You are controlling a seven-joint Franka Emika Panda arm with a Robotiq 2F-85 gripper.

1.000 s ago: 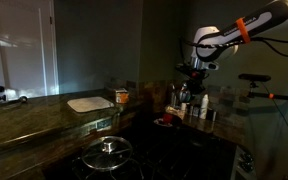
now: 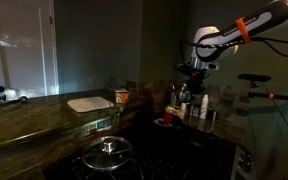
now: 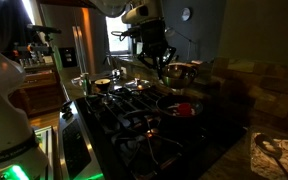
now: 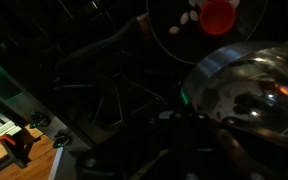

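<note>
High over the stove, my gripper (image 3: 161,74) points downward and is shut, with nothing showing between its fingers. It also appears in exterior view 1 as a dark gripper (image 2: 190,78) near the back utensils. On the stove below sits a dark pan (image 3: 164,103) with a red bowl-like item (image 3: 183,109) in it. The wrist view shows the same red item (image 4: 217,16) at the top and a shiny silver rounded vessel or lid (image 4: 246,85) at the right. Whether the silver thing touches the gripper, I cannot tell. The fingers are very dark there.
A glass-lidded pot (image 2: 107,153) stands at the near end of the stove. A white board (image 2: 90,104) and an orange-white tub (image 2: 122,96) rest on the counter. Bottles and utensils (image 2: 184,97) crowd the back. A spoon (image 3: 274,152) lies at the right.
</note>
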